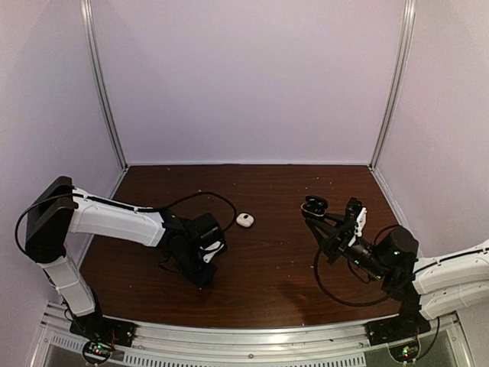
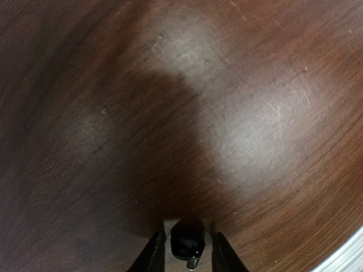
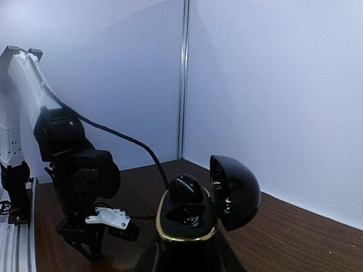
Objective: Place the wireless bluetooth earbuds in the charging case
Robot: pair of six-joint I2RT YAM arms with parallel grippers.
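My right gripper (image 1: 313, 218) is raised over the right of the table, shut on the black, gold-rimmed charging case (image 3: 187, 226), whose lid (image 3: 235, 192) stands open. A black bud shape (image 3: 186, 187) shows in the case's top. My left gripper is low at the near left-centre of the table, its fingertips around a small glossy black earbud (image 2: 187, 241) with a short stem; whether they touch it I cannot tell.
A small white rounded object (image 1: 244, 219) lies at the table's middle. The back of the wooden table (image 1: 252, 183) is clear. A metal rail (image 1: 252, 334) runs along the near edge, and walls enclose the other sides.
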